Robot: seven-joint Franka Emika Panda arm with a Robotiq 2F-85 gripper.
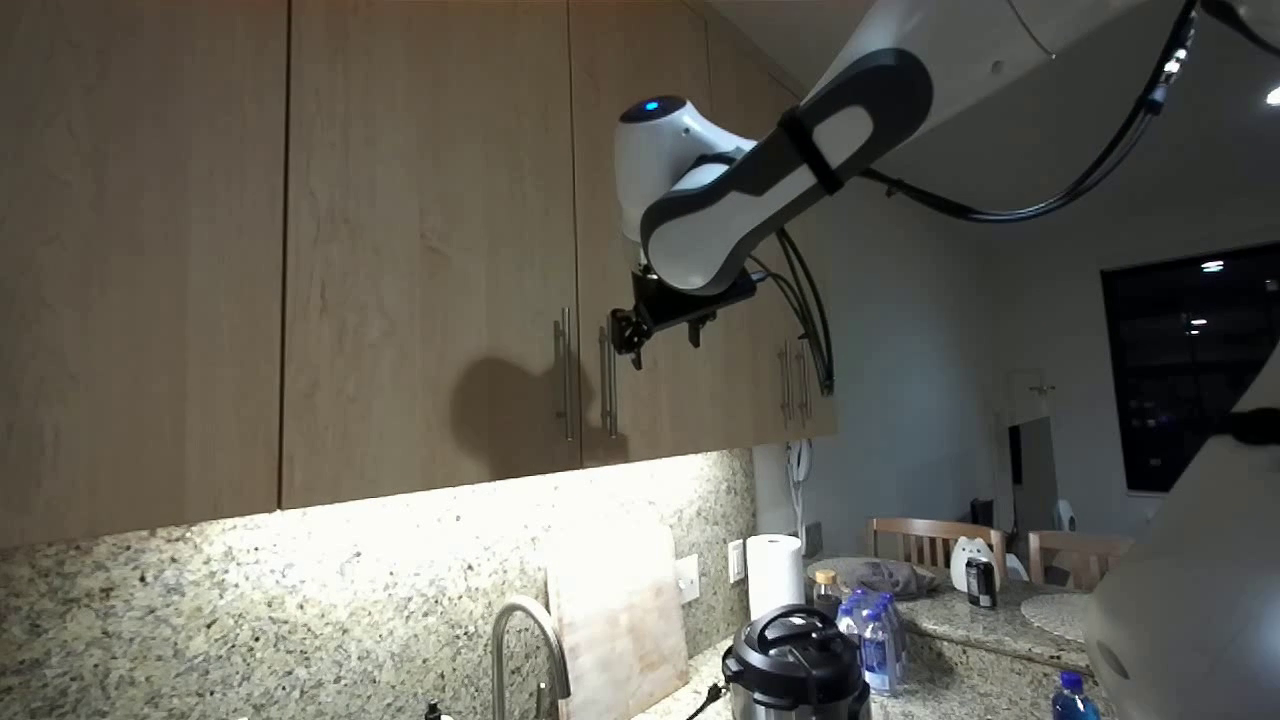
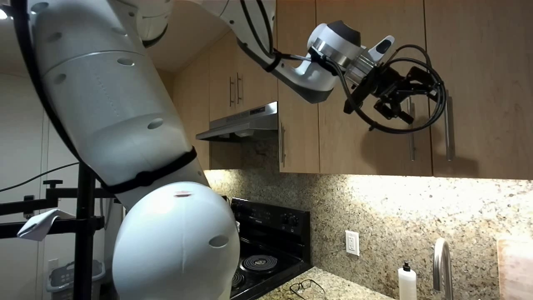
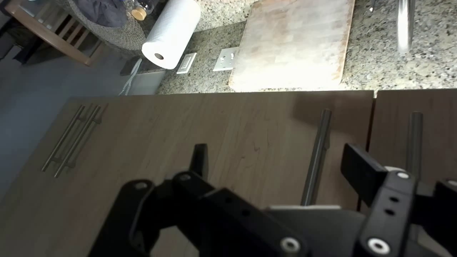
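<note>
My gripper is open, its two black fingers [image 3: 200, 160] wide apart with nothing held. In the wrist view a metal bar handle [image 3: 316, 160] on the cabinet door [image 3: 257, 128] appears in the gap, nearer the right finger; whether it lies at fingertip depth I cannot tell. A second handle [image 3: 414, 141] on the neighbouring door shows partly behind that finger. Exterior view 1 has the gripper [image 1: 666, 348] just right of the paired handles [image 1: 609, 384], close before the wooden doors. Both of these doors are shut.
Another handle pair [image 1: 795, 382] sits farther right on the upper cabinets. Below are a faucet [image 1: 528, 624], a cutting board [image 1: 618, 612], a paper towel roll [image 1: 775, 574] and a pressure cooker [image 1: 798, 672]. A range hood [image 2: 245, 122] juts out left in exterior view 2.
</note>
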